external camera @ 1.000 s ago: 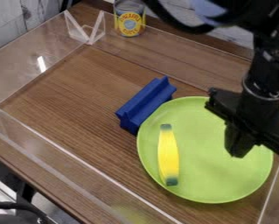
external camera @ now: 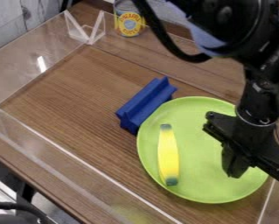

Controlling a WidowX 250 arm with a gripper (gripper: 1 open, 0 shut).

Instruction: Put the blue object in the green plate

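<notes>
A blue block [external camera: 145, 104] lies on the wooden table, up against the upper left rim of the green plate [external camera: 205, 184]. It is outside the plate, tilted diagonally in the view. A yellow banana-like object [external camera: 169, 155] with dark ends rests in the plate's left half. Over the right side of the plate hangs my black gripper [external camera: 233, 163], pointing downward, to the right of both objects. Its fingers are dark and overlap in this view, so the gap between them is unclear. No object shows at its tips.
At the back stands a can [external camera: 129, 21] with a yellow label. Clear plastic walls [external camera: 77, 179] edge the table on the left and front. Bare tabletop [external camera: 72, 101] stretches left of the blue block.
The gripper has come down and toward the front over the plate's right side. The blue block, yellow object and plate have not moved.
</notes>
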